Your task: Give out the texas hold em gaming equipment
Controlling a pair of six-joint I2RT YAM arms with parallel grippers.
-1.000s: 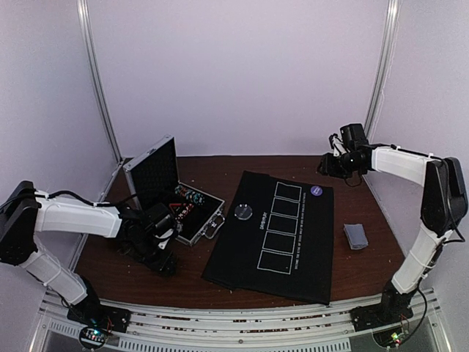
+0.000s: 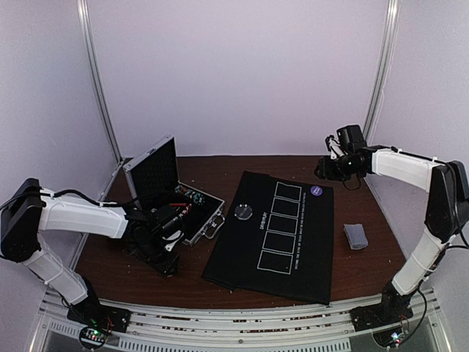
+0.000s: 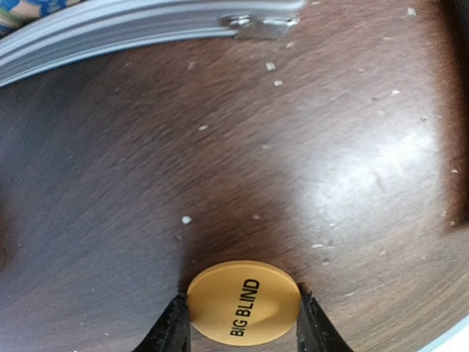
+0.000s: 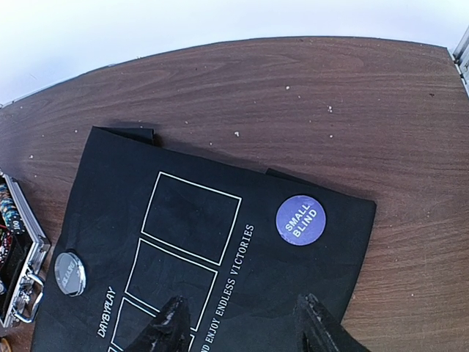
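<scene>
In the left wrist view a yellow disc lettered BIG BLIND (image 3: 244,303) sits between the fingertips of my left gripper, which is shut on it. In the top view that gripper is low over the table in front of the open silver case (image 2: 198,236), and the disc is hidden. My right gripper stands open and empty above the black mat (image 2: 242,271). A purple SMALL BLIND disc (image 4: 300,220) lies on the mat's far right corner. A silvery, clear disc (image 4: 70,273) rests near its left edge.
Chips and dice (image 2: 189,195) fill part of the case, whose lid (image 2: 152,172) is raised. A grey deck-like block (image 2: 355,236) lies right of the mat. Bare wood (image 4: 344,95) shows behind the mat, and the front left of the table is mostly clear.
The left gripper has shifted slightly toward the front right, close to the table. My right arm has barely moved. Case, mat and discs on the mat stay in place.
</scene>
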